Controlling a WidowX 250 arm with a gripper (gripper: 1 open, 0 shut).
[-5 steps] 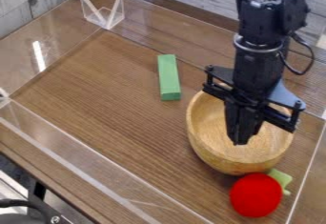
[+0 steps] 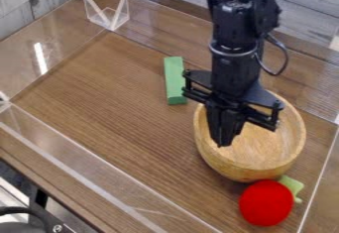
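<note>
My gripper (image 2: 228,120) hangs from the black arm over the left part of a round tan bowl (image 2: 259,156); it is shut, with nothing visible between its fingers. A red round object (image 2: 267,203) lies in front of the bowl at the lower right, with a small green object (image 2: 292,187) partly behind it. A green block (image 2: 173,79) lies on the table behind and left of the bowl, beside the arm.
The wooden table (image 2: 106,128) is clear on the left and front left. A clear wire-like or plastic holder (image 2: 106,11) stands at the back left. The table's edge runs along the left.
The arm and gripper have moved left and slightly back across the bowl, toward the green block. The bowl and the objects on the table look unchanged.
</note>
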